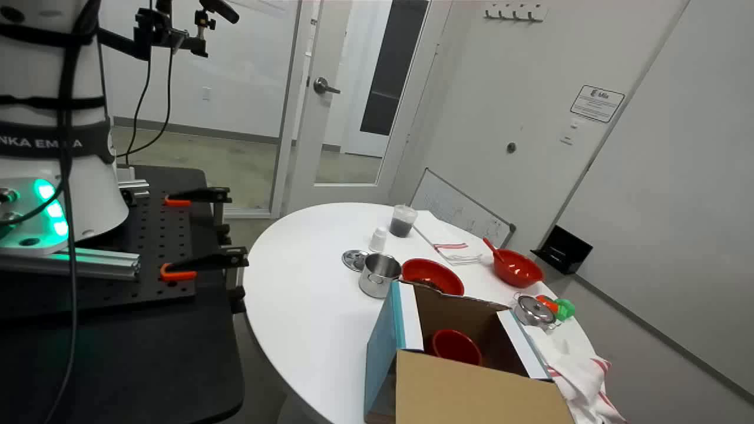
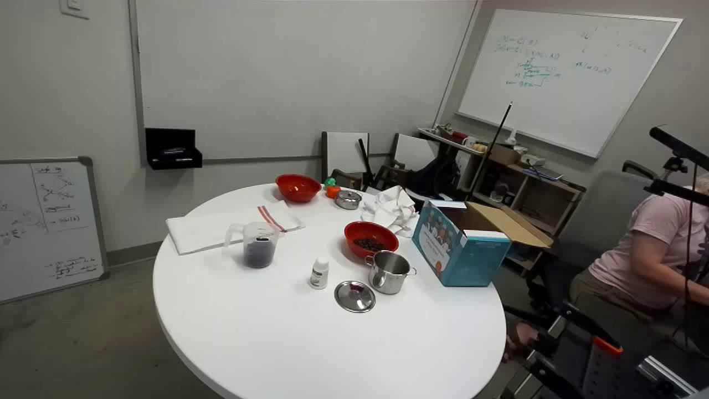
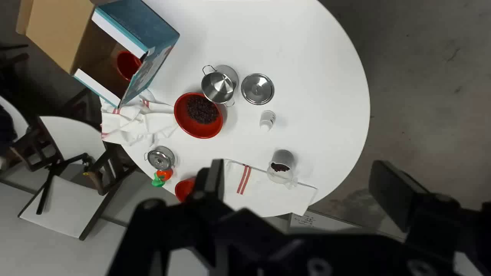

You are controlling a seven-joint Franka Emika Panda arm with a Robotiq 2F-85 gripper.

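My gripper is open above the table, its fingers far apart and nothing held between them. Far below in the wrist view, a clear measuring cup (image 3: 281, 165) with dark contents stands by a folded white cloth (image 3: 257, 193). A red bowl (image 3: 187, 126) holds dark beans. Beside it is an open steel pot (image 3: 217, 86), with a steel lid (image 3: 257, 89) lying flat nearby. A small white bottle (image 3: 267, 120) stands apart. Neither exterior view has the gripper in it.
A blue box (image 2: 475, 256) lies with its flaps open and a red container (image 1: 456, 346) inside. Toward the back are another red bowl (image 2: 298, 188), a small lidded pot (image 2: 347, 199), a crumpled cloth (image 2: 393, 211) and toy vegetables (image 2: 332, 189). The table's (image 2: 266, 339) near side is clear.
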